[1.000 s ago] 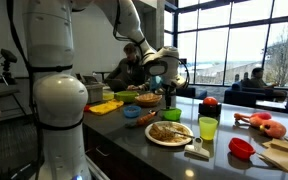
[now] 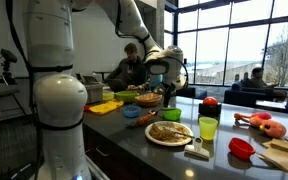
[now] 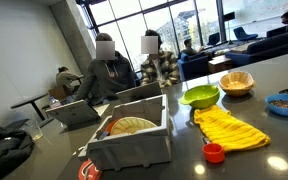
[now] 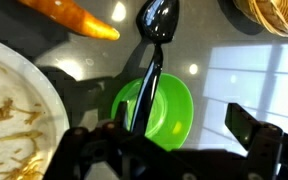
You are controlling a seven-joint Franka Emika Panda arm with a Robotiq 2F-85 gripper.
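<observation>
In the wrist view my gripper is open, its dark fingers apart along the bottom of the view with nothing held. Between and beyond them is a green bowl [image 4: 173,112] on the dark table. A black spoon [image 4: 158,22] has its head past the bowl's rim, and its handle runs across the bowl toward the left finger. From exterior view 1, my gripper [image 2: 168,86] hangs above the green bowl [image 2: 172,115], pointing down. How much height separates the fingers from the spoon is hard to tell.
Left of the bowl lies a plate of food [image 4: 19,128], with an orange carrot-like item [image 4: 76,17] beyond it. A wicker basket [image 4: 279,14] is at the upper right. A yellow-green cup [image 2: 208,128] and red bowl [image 2: 241,149] stand to the right in exterior view 1.
The gripper's pose above the green bowl has shifted slightly. The objects on the table look unmoved.
</observation>
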